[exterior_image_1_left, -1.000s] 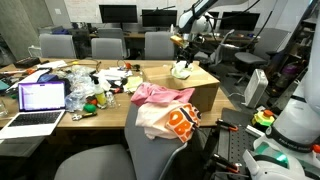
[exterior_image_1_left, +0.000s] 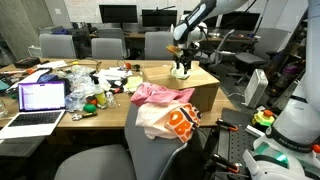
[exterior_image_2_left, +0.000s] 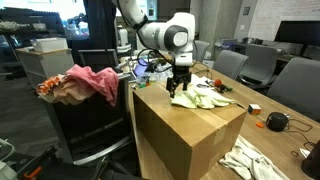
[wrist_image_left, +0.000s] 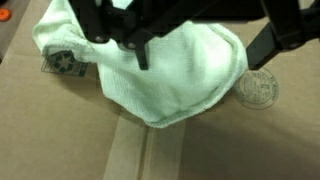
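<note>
A pale green cloth (wrist_image_left: 175, 75) lies crumpled on a cardboard box, filling the upper middle of the wrist view. My gripper is open above it, its dark fingers (wrist_image_left: 141, 52) spread apart with cloth visible in the gap. From the side, the same cloth (exterior_image_2_left: 205, 97) spreads over the box top, and the gripper (exterior_image_2_left: 176, 84) points down at its left part, very close to it. Whether the fingertips touch the fabric cannot be told. Exterior view 1 shows the cloth (exterior_image_1_left: 181, 72) small, below the white arm.
The cardboard box (exterior_image_2_left: 190, 140) has bare room on its top around the cloth. A white cloth (exterior_image_2_left: 255, 158) hangs lower, at the right. Pink cloth (exterior_image_1_left: 160, 94) and an orange-patterned cloth (exterior_image_1_left: 182, 122) drape over a chair. A cluttered table with a laptop (exterior_image_1_left: 38, 100) stands at left.
The arm has shifted slightly downward and left toward the cloth in exterior view 1. The draped cloths and table items look unchanged.
</note>
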